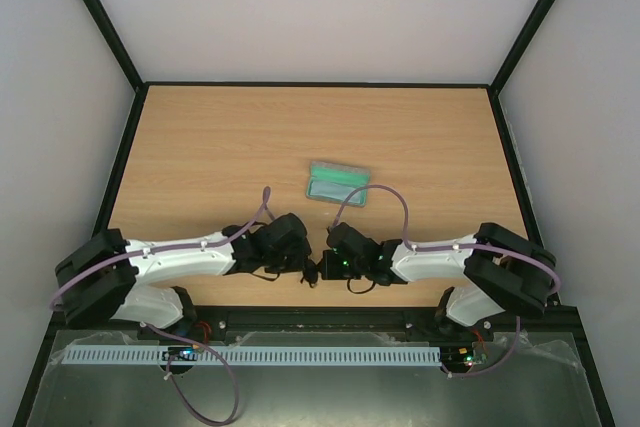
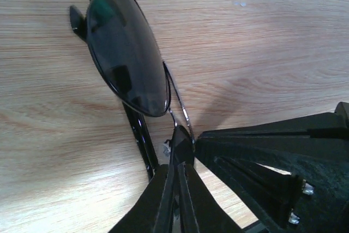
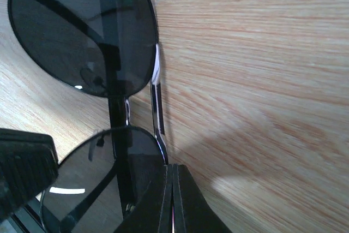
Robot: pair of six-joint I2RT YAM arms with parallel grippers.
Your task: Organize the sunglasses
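The dark sunglasses lie with their temples folded. In the left wrist view the far lens (image 2: 128, 50) is clear to see. The near lens rises edge-on at the tips of my left gripper, whose fingers stand very close together; whether they grip it cannot be told. My right gripper is shut with nothing between its fingers. The sunglasses (image 3: 82, 31) are outside them, the lower lens just left of the tips. From above, both grippers meet near the table's front edge and mostly cover the sunglasses (image 1: 311, 273).
An open teal case (image 1: 338, 175) stands farther back, right of the table's middle. The wooden table (image 1: 220, 147) is bare around it. The two grippers are very close, leaving little room between them.
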